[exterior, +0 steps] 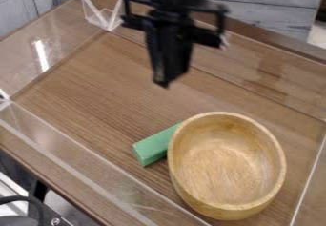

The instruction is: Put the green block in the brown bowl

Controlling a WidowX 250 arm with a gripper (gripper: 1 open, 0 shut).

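The green block (154, 146) lies flat on the wooden table, right against the left side of the brown bowl (188, 182). Its right end meets the bowl's rim. The bowl is empty and upright at the lower right. High in the view, well behind and above the block, my black gripper (160, 80) is blurred, with its tip pointing down. Whether its fingers are apart or together does not show. No object can be made out at the tip.
Bare tabletop (83, 92) stretches left of and behind the block. Clear plastic sheeting (45, 53) stands along the left edge. Black cables (23, 206) lie at the lower left corner.
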